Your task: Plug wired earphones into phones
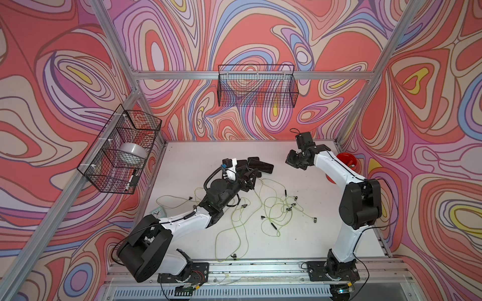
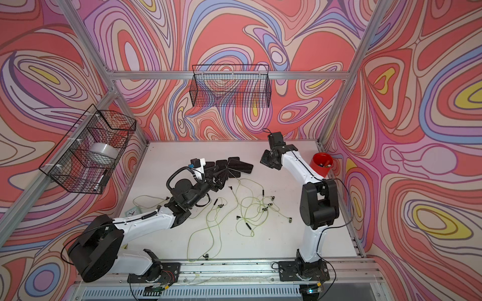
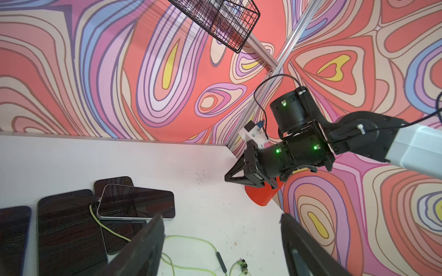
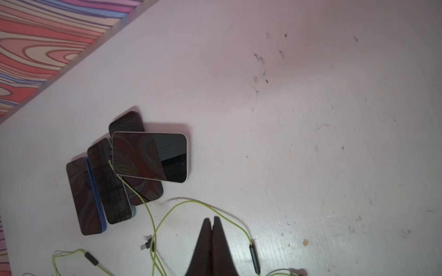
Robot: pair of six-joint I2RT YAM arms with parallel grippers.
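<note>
Several dark phones lie together at the back of the table, and one white-edged phone (image 4: pixel 174 157) rests crosswise over others. A yellow-green earphone cable (image 4: pixel 144 202) reaches that phone's left end; whether it is plugged in I cannot tell. A loose connector (image 4: pixel 149 244) lies on the table just below the phones. My right gripper is shut, its fingertips together with nothing between them, to the right of the phones and above the table. My left gripper stands open and empty beside the phone group, its fingers blurred and wide apart.
Several tangled earphones (image 1: pixel 273 203) spread over the middle and front of the table. A red bucket (image 2: pixel 321 164) stands at the right edge. Wire baskets (image 1: pixel 257 89) hang at the back and left. The back right of the table (image 4: pixel 299 115) is clear.
</note>
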